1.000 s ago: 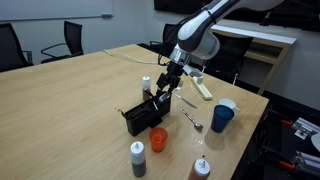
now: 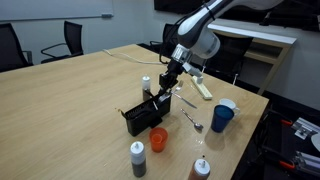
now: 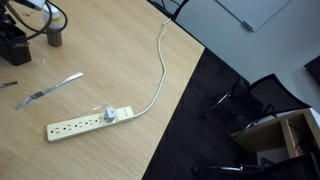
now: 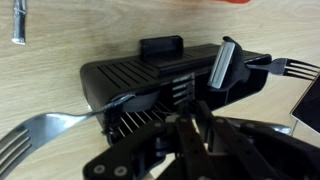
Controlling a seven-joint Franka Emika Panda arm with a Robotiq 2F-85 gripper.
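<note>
A black caddy (image 2: 147, 117) with slotted compartments stands on the wooden table. In the wrist view, the caddy (image 4: 125, 75) fills the middle, and my gripper is directly over it. Fork tines (image 4: 183, 88) show just beyond the fingers, over a compartment; whether the fingers touch this fork is hidden. The fingers are dark against the dark caddy, so their gap is unclear. Another fork (image 4: 28, 138) lies at the left with its handle reaching over the caddy's edge. At the right, a third fork (image 4: 295, 68) sticks out past the caddy, near a silver-and-black piece (image 4: 222, 65).
An orange cup (image 2: 158, 139), a blue cup (image 2: 222, 118) and white-topped bottles (image 2: 138, 160) stand near the caddy. A spoon (image 2: 194, 122) lies to its right. A power strip (image 3: 88, 123) with a cable lies on the table. The table's left side is clear.
The arm has shifted only slightly in exterior view 1. The caddy, cups and bottles stay where they were.
</note>
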